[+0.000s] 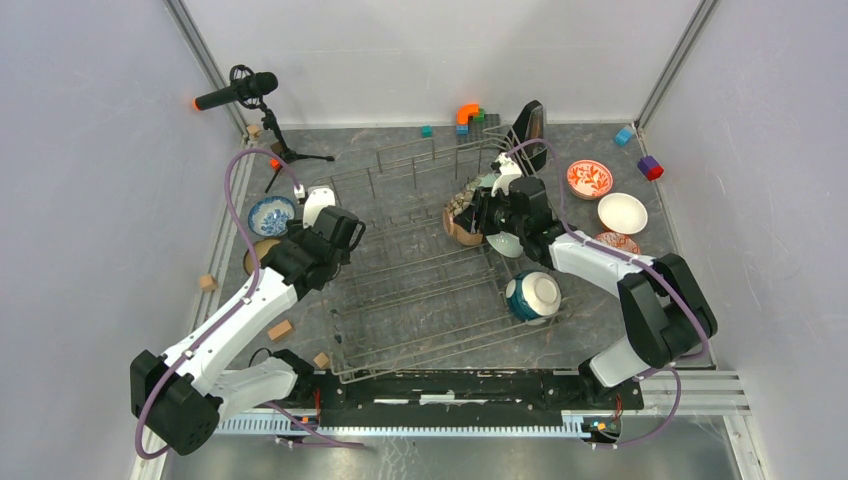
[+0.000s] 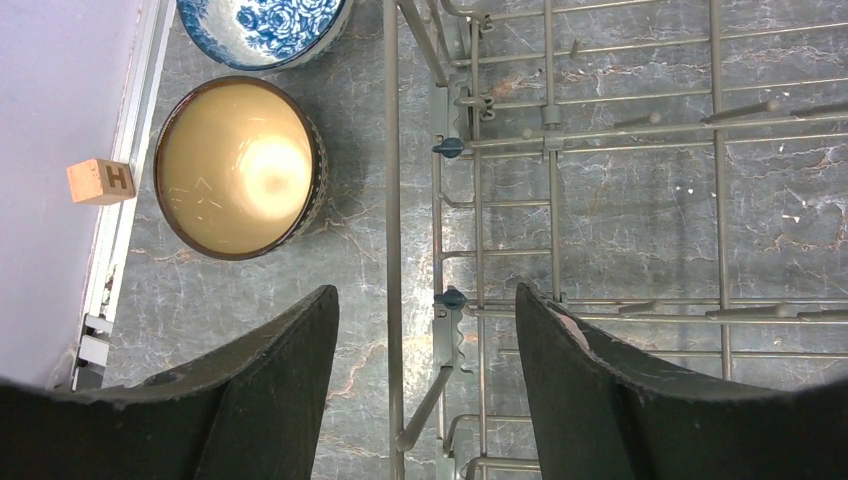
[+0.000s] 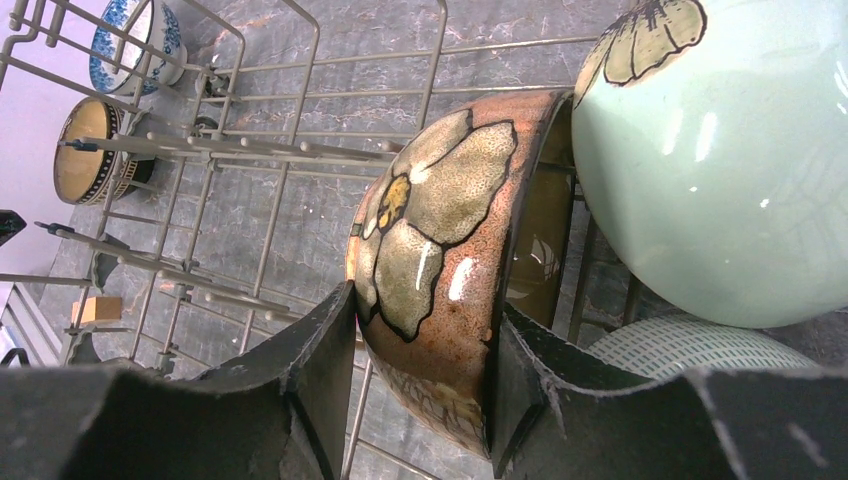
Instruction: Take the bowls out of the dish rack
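Note:
In the right wrist view an orange-brown bowl with a flower pattern stands on its side in the dish rack. My right gripper straddles its wall, one finger along the outside and the other at the rim; the fingers are part open, and firm contact cannot be made out. A pale green bowl leans right beside it. Lower in the rack sits a teal bowl with a white base. Over the rack's left edge, my left gripper is open and empty.
Outside the rack on the left are a blue-and-white bowl and a tan bowl. To the right stand red-patterned bowls and a white bowl. Wire tines rise around the flowered bowl. The rack's middle is empty.

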